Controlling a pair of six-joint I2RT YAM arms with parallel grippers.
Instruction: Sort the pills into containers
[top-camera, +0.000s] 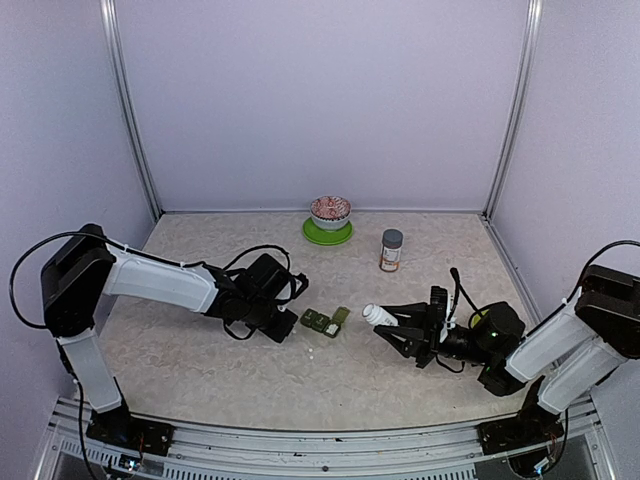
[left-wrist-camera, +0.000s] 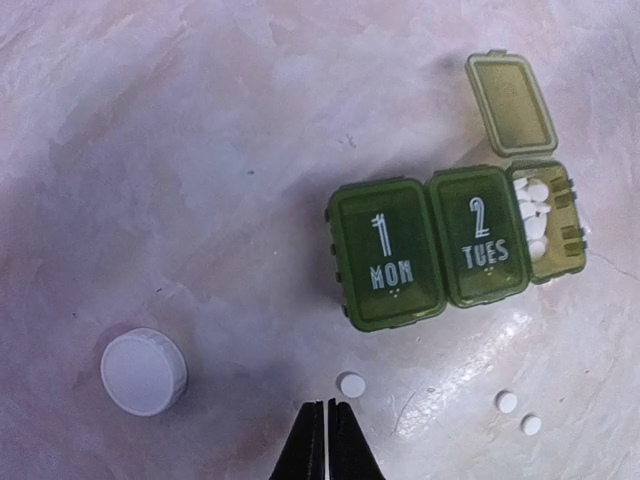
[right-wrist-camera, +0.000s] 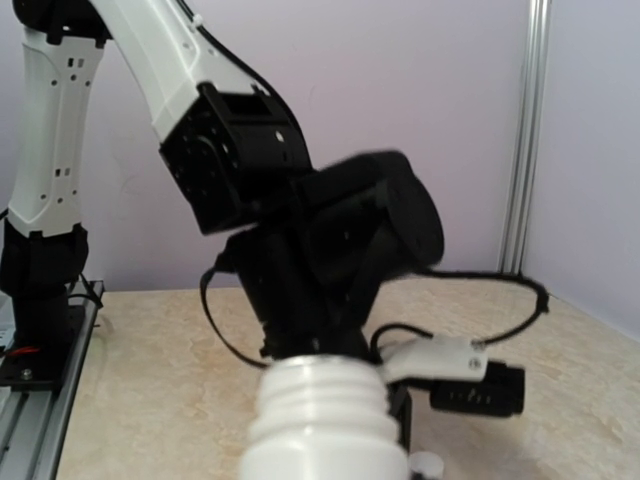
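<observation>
A green pill box has lidded MON (left-wrist-camera: 385, 255) and TUES (left-wrist-camera: 478, 235) compartments and a third, open one (left-wrist-camera: 560, 220) holding several white pills; its lid (left-wrist-camera: 510, 100) is flipped back. Loose pills (left-wrist-camera: 351, 385) lie on the table below the box. A white cap (left-wrist-camera: 140, 370) lies left of them. My left gripper is shut, fingertips together over the table beside a pill, nothing visible between them. My right gripper (top-camera: 390, 325) holds an uncapped white bottle (right-wrist-camera: 320, 430) tilted, its mouth toward the left arm.
A patterned bowl (top-camera: 330, 210) on a green plate (top-camera: 328, 237) stands at the back. A jar with grey lid (top-camera: 390, 250) stands right of centre. A yellow-green object is partly hidden behind the right arm. The front and back-left table areas are mostly clear.
</observation>
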